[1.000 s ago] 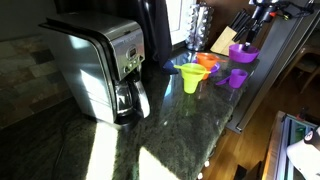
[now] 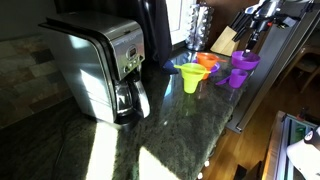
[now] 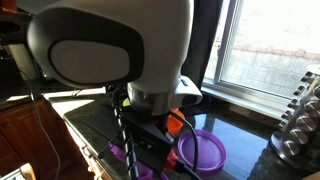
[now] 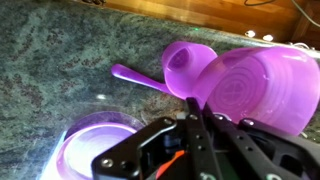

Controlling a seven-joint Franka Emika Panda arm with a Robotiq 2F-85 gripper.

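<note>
A large purple bowl (image 4: 262, 88) is tilted in the wrist view, its near rim between the fingertips of my gripper, which is shut on it. In exterior view 1 that bowl (image 2: 244, 61) hangs below the gripper at the counter's far end. Just beyond it in the wrist view lies a smaller purple measuring cup (image 4: 185, 66) with a long handle, partly overlapped by the bowl. My fingertips are too small to make out in exterior view 1, and the arm hides them in exterior view 2.
Yellow-green cups (image 2: 191, 78) and an orange cup (image 2: 208, 60) stand nearer on the counter. Another purple vessel (image 4: 92, 152) sits at the wrist view's lower left. The coffee maker (image 2: 105, 72) occupies the left. Dark counter (image 2: 178, 135) in front is clear.
In exterior view 1 the purple bowl and my gripper have shifted slightly; the bowl now appears lower and tilted, close to the smaller purple cup. The other cups have stayed put.
</note>
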